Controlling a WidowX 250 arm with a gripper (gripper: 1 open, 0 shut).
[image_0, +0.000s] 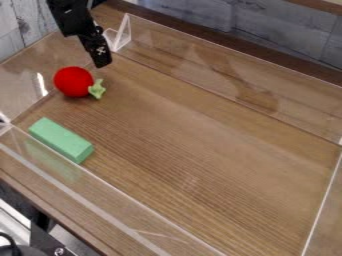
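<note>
A red round object lies on the wooden table at the upper left, with a small pale green piece at its right side. A black robot gripper hangs at the top left, above and behind the red object and apart from it. Whether it is open or shut is too small to tell. A green rectangular block lies in the lower left part of the table.
A clear plastic item is at the top beside the gripper. The middle and right of the table are bare. Dark space and cables lie beyond the lower left edge.
</note>
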